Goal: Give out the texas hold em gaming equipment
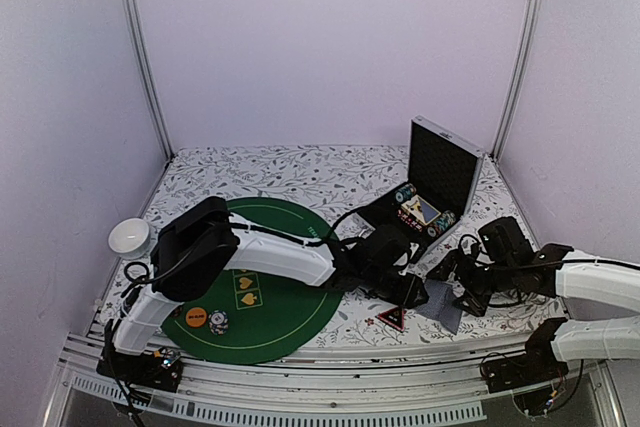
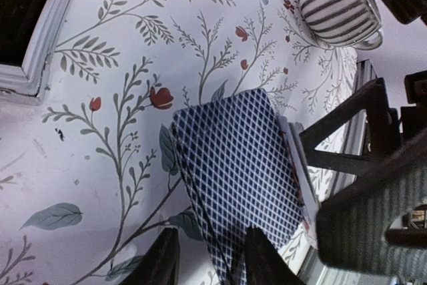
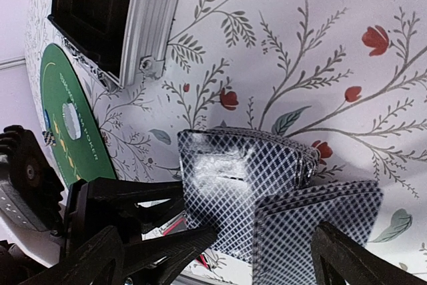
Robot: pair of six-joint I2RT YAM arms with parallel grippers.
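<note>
Playing cards with a blue checked back [image 1: 437, 309] lie near the table's front edge, between my two grippers. In the right wrist view they form two portions: a farther one [image 3: 223, 181] and a nearer one [image 3: 320, 225] that overlaps it. My left gripper is part open at the near edge of the farther portion, its fingers on either side of that edge; whether they touch is unclear. My right gripper stands open, the nearer portion within its wide gap. In the left wrist view, that portion's pale edge [image 2: 299, 165] is beside the right gripper's fingers.
An open case [image 1: 405, 217] with chips and a boxed deck stands behind the cards. The green poker mat [image 1: 300, 322] lies left, under my left arm. A red-and-black triangle [image 1: 392, 318] is close by the left gripper. A white bowl [image 1: 128, 237] sits far left.
</note>
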